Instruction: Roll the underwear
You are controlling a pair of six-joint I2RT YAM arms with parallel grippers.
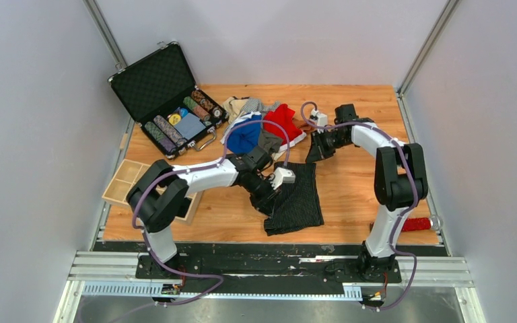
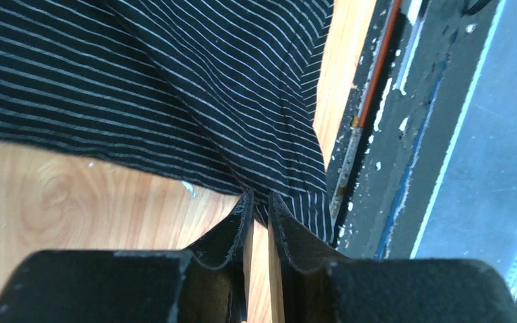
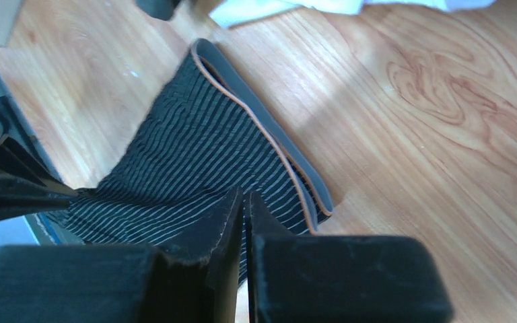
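The black, thin-striped underwear lies spread on the wooden table, longer front to back than wide. Over its front left edge is my left gripper. In the left wrist view its fingers stand almost together, tips at the cloth's edge, with a slim gap; no pinched cloth shows clearly. By the far right corner is my right gripper. Its fingers are close together above the waistband end; whether fabric is between them is hidden. The waistband shows an orange-brown edge.
A pile of clothes, with a blue piece and a red one, lies behind the underwear. An open chip case and a wooden divided tray stand left. A red cylinder lies front right. Table right of the cloth is mostly clear.
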